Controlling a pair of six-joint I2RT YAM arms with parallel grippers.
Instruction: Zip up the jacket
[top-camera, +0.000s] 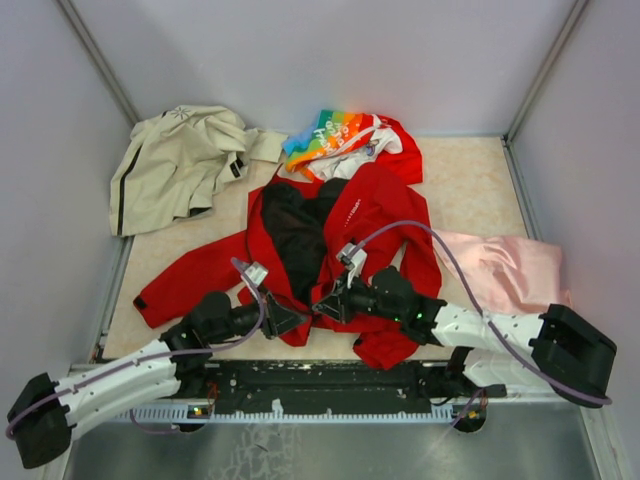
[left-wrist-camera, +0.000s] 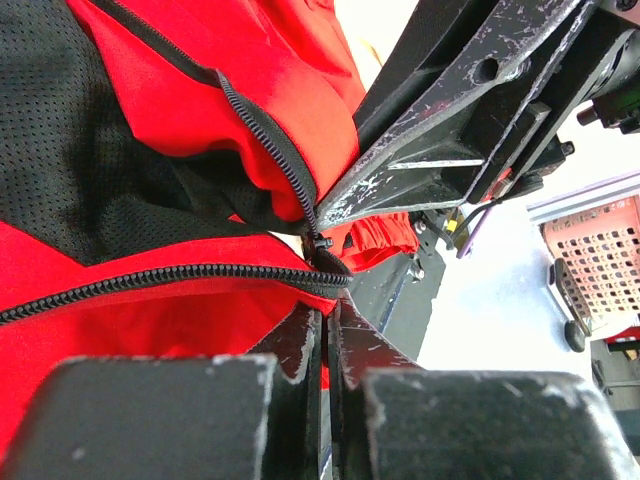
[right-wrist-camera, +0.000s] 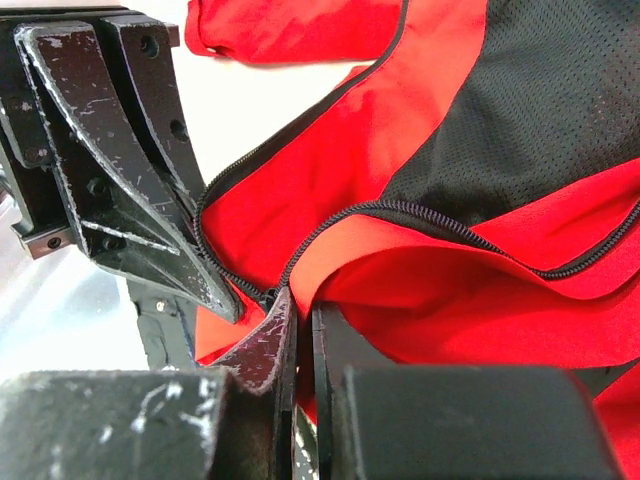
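The red jacket (top-camera: 370, 200) with black mesh lining lies open, both grippers meeting at its lower hem. In the left wrist view my left gripper is shut at the zipper's bottom end, where the tapes (left-wrist-camera: 180, 270) converge on a small dark slider (left-wrist-camera: 318, 243); whether fabric is between the fingertips is unclear. In the right wrist view my right gripper is shut just below the slider (right-wrist-camera: 271, 297), beside a red fabric fold; what its fingertips hold, if anything, is hard to tell.
A beige garment (top-camera: 175, 160) lies at the back left, a multicoloured cloth (top-camera: 335, 140) at the back centre, pink cloth (top-camera: 500, 270) at the right. The table's front edge runs just below the jacket.
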